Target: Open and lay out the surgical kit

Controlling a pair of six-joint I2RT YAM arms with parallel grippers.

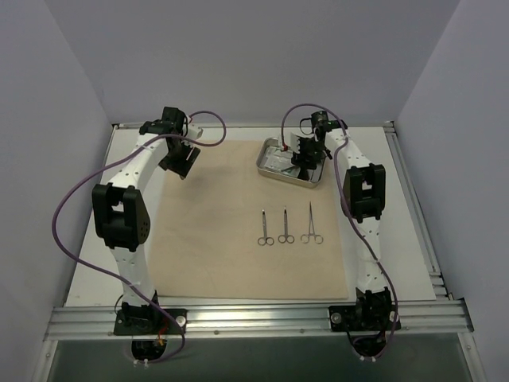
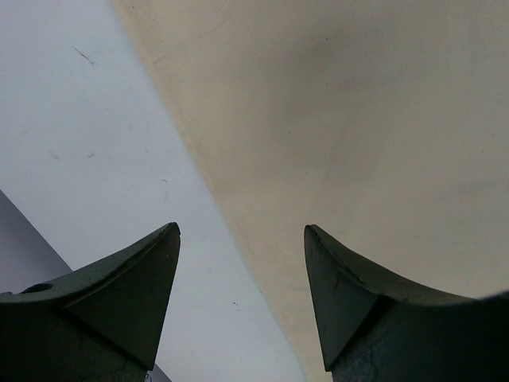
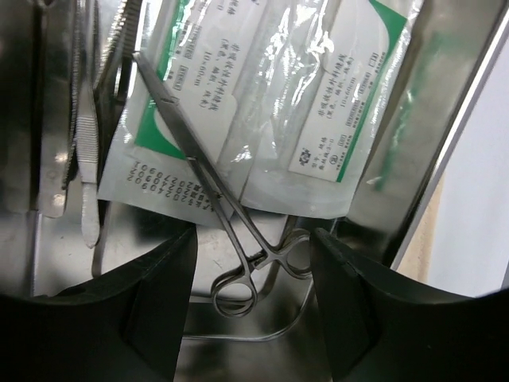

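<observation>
The steel tray [image 1: 270,173] sits at the back right of the beige cloth [image 1: 215,239]. My right gripper is over it, fingers apart around the ring end of a clamp [image 3: 181,127] lying on two suture packets [image 3: 334,111]; tweezers and other metal tools [image 3: 56,119] lie beside them. Two scissors [image 1: 263,227] [image 1: 285,227] and a long clamp [image 1: 311,227] lie in a row on the cloth. My left gripper is open over the cloth's left edge, nothing between its fingers.
The left and middle of the cloth are bare. White table [image 1: 398,239] shows along both sides; grey walls enclose the work area.
</observation>
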